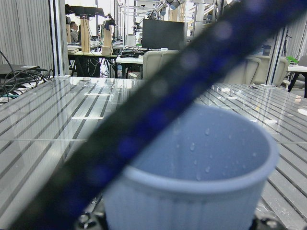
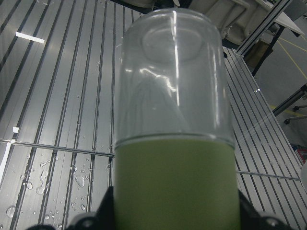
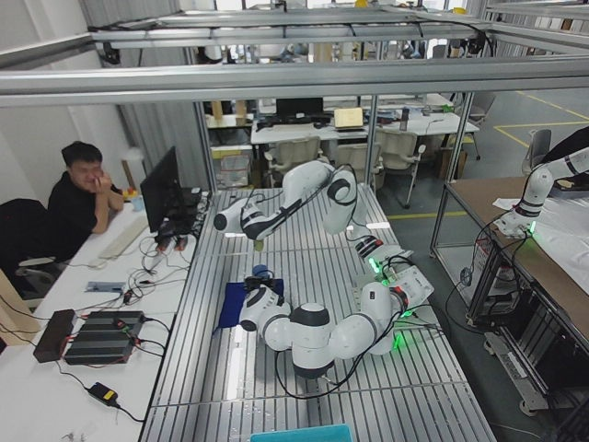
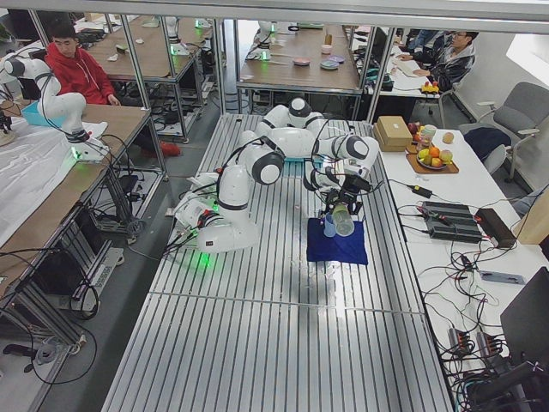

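Observation:
A blue cup (image 1: 192, 201) fills the lower middle of the left wrist view, with drops inside; my left gripper (image 3: 260, 284) holds it over a dark blue cloth (image 4: 334, 249). A blurred dark band crosses that view. A clear bottle or glass with a green lower part (image 2: 175, 187) fills the right wrist view, held upright in that view by my right gripper. In the camera right view this green vessel (image 4: 342, 221) hangs close beside and above the blue cup (image 4: 329, 227).
A turquoise tray (image 3: 299, 435) lies at the near end in the camera left view. The slatted metal table (image 4: 257, 343) is otherwise mostly clear. A side desk with electronics and cables runs alongside, where a person sits.

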